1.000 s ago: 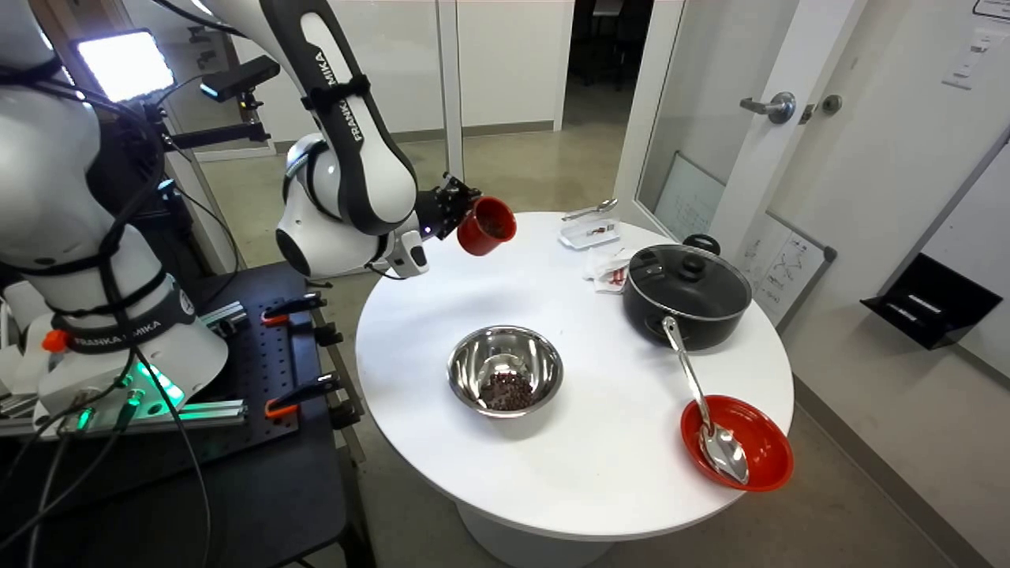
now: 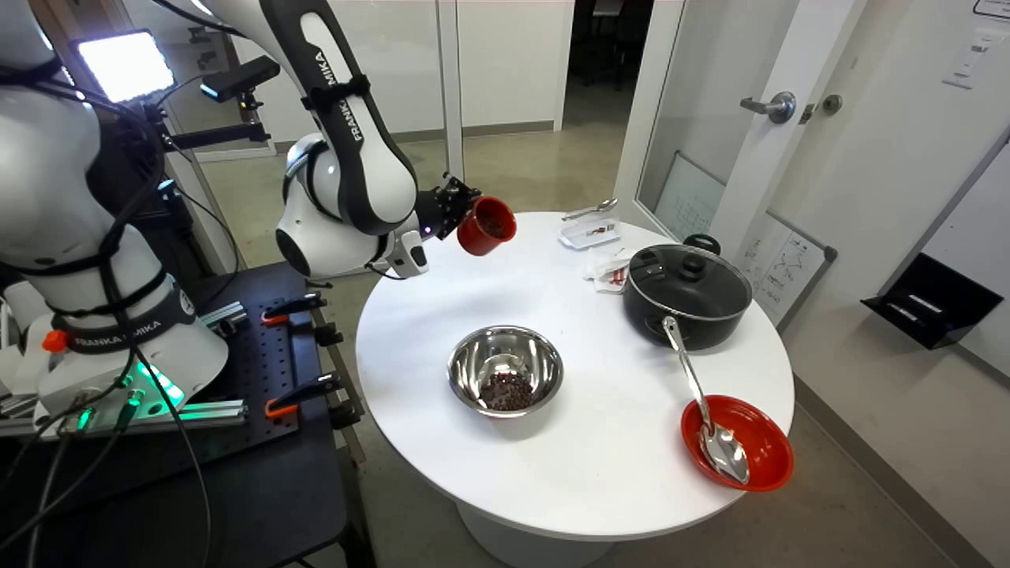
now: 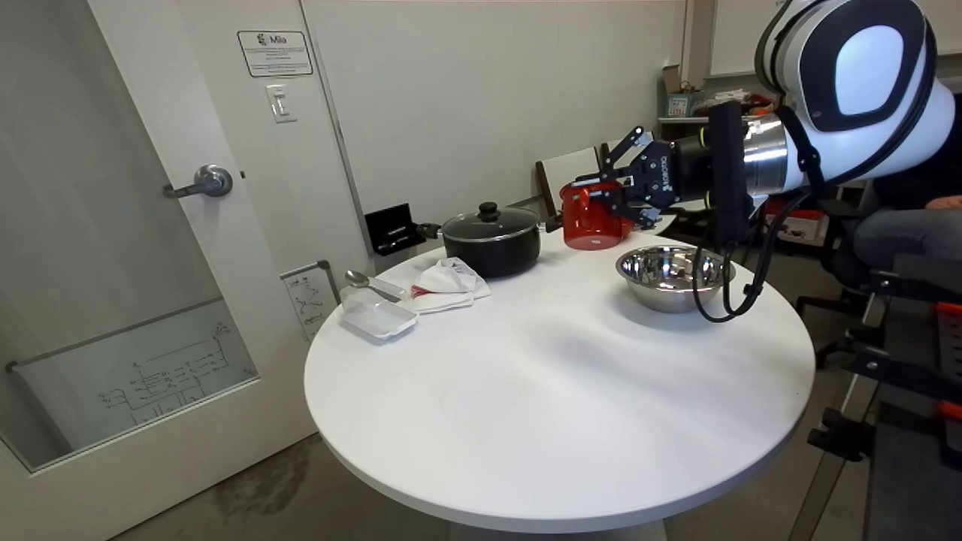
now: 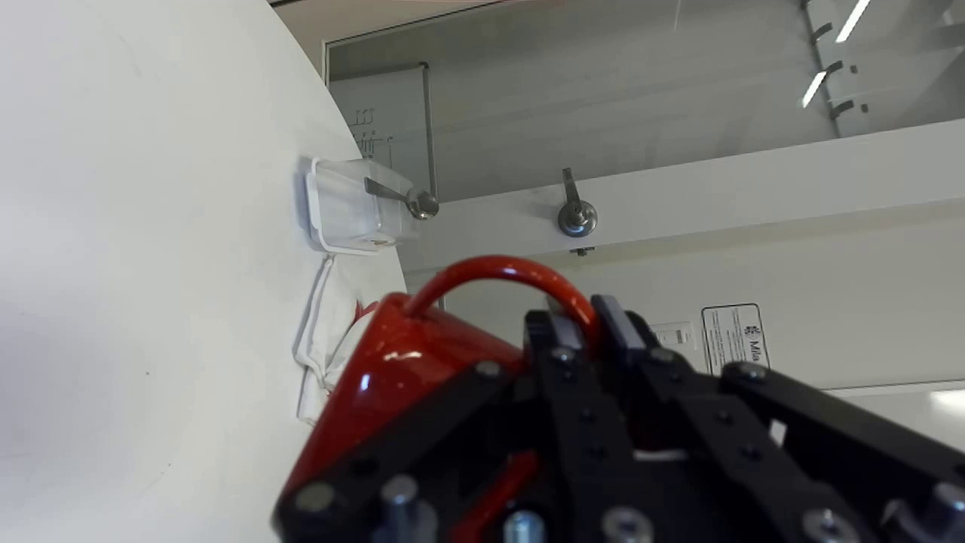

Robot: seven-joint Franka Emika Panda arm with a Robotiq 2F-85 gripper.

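Observation:
A red mug (image 2: 485,227) hangs in the air over the far left part of the table in exterior view 1, its mouth tilted toward that camera. My gripper is shut on the mug's handle (image 4: 507,266), which passes between the fingers in the wrist view. In exterior view 2 the mug (image 3: 591,221) shows at the gripper (image 3: 606,185), higher than the steel bowl and to its left. That steel bowl (image 2: 464,371) stands on the white table with small dark brown pieces (image 2: 506,390) in its bottom. Something dark shows inside the mug, too dim to make out.
A lidded black pot (image 2: 686,293) stands at the right, near a red bowl (image 2: 772,454) with a large spoon (image 2: 724,453) resting in it. At the back are a clear tray (image 2: 589,235) with a spoon and a white packet (image 2: 611,271). The table's middle (image 2: 596,379) is free.

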